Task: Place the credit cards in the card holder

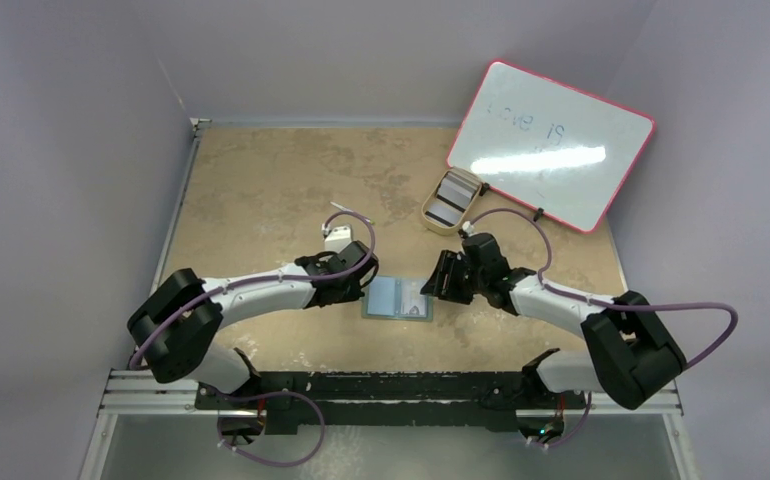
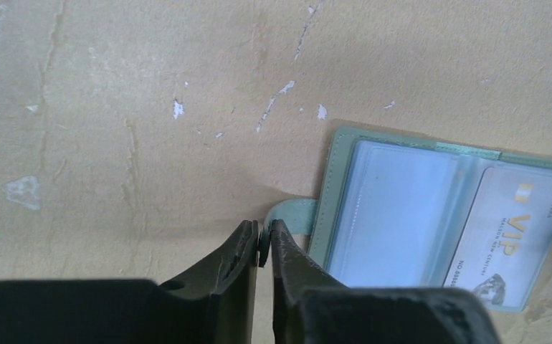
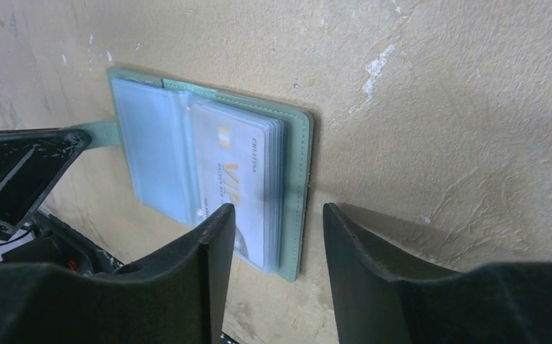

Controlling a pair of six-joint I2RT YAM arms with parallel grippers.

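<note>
A green card holder (image 1: 365, 312) lies opened flat on the table. Its left side (image 2: 395, 208) shows a pale blue clear pocket; a white VIP card (image 2: 510, 229) lies in the right side. From the right wrist view, the VIP card (image 3: 219, 154) tops a thick stack of clear layers or cards; which cannot be told. At the holder's left edge, my left gripper has its fingertips close together with the green strap (image 2: 294, 213) between them. My right gripper is open above the holder's right edge, nothing held between its fingers.
A tan divided box (image 1: 451, 200) with pale contents stands at the back. Behind it leans a red-edged whiteboard (image 1: 551, 140). A white pen-like stick (image 1: 351, 212) lies beyond my left arm. Table in front of the holder is clear.
</note>
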